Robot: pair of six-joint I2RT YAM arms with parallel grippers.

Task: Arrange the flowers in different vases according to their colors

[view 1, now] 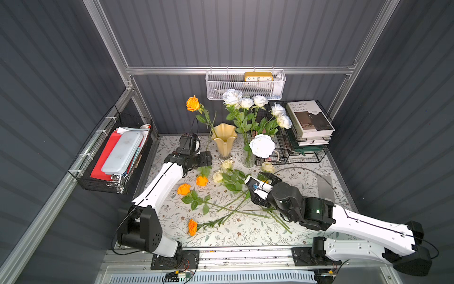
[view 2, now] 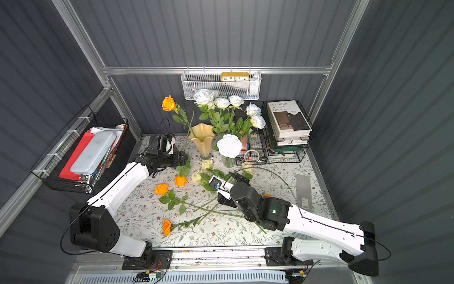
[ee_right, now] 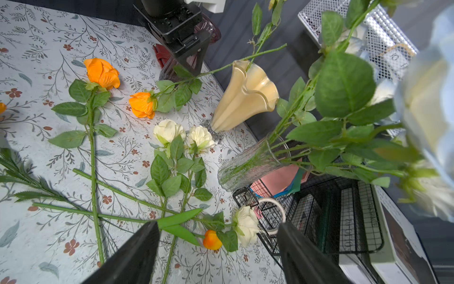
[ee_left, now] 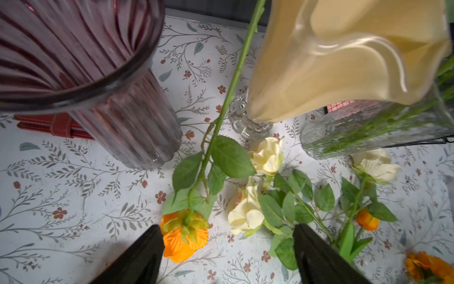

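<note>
An orange rose (view 1: 193, 103) stands in the yellow vase (view 1: 224, 138); white roses (view 1: 261, 144) fill the clear vase (ee_left: 378, 125) beside it. A purple vase (ee_left: 125, 94) stands left, largely hidden behind my left arm in the top left view. One orange rose (ee_left: 182, 243) is head-down, its stem tilted up beside the yellow vase; my open left gripper is above its head, nothing visibly held. Several orange roses (ee_right: 100, 73) and cream roses (ee_right: 168, 131) lie on the table. My right gripper is open above the crossed stems, nothing between its fingers.
A black wire basket (view 1: 127, 161) stands left. Black wire racks (view 1: 309, 153) with books (view 1: 309, 118) are at the back right. A white mesh basket (view 1: 222, 90) with a clock hangs on the back wall. The table's right side is largely clear.
</note>
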